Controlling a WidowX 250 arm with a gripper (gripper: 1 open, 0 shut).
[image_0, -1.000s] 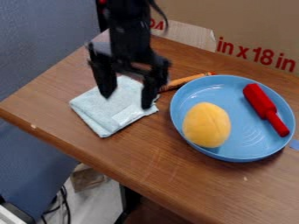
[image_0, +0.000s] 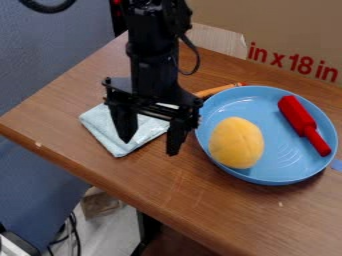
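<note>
My black gripper (image_0: 150, 135) stands open just over the left side of the table, its two fingers apart above a folded light-blue cloth (image_0: 104, 126), which it partly hides. To the right, a blue plate (image_0: 274, 172) holds a yellow rounded object (image_0: 237, 143) and a red tool with a handle (image_0: 305, 124). An orange stick-like item (image_0: 218, 88) lies behind the plate, partly covered.
The wooden table (image_0: 227, 215) has free room at the front and back left. A cardboard box (image_0: 287, 40) stands behind it. Beyond the left edge are blue fabric and cables below.
Compared with about a second ago, the gripper has moved a little right and down. Since about a second ago it has shifted only slightly. The objects look unmoved.
</note>
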